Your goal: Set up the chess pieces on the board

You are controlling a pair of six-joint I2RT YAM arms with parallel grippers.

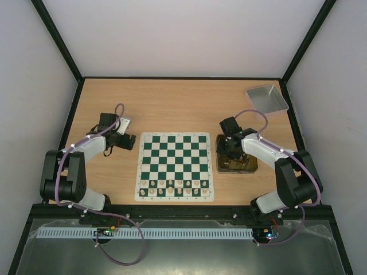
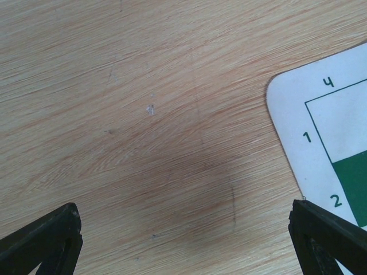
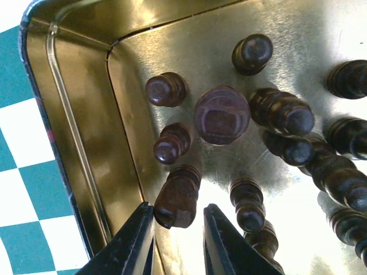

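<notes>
The green-and-white chessboard (image 1: 175, 161) lies mid-table, with light pieces (image 1: 170, 190) filling its two near rows; its other squares are bare. Several dark brown pieces (image 3: 222, 116) stand or lie in the metal tray (image 1: 241, 171) right of the board. My right gripper is inside that tray, part open around the head of a tall dark piece (image 3: 179, 197) near the left wall. Its left finger is close against the head; a gap shows on the right. Out left of the board, my left gripper stands wide open over bare wood, empty.
An empty metal tray (image 1: 267, 99) sits at the back right. The tray's wall (image 3: 71, 143) rises close beside my right fingers. Other dark pieces crowd the tray's right side. Behind the board the table (image 1: 172, 106) is clear.
</notes>
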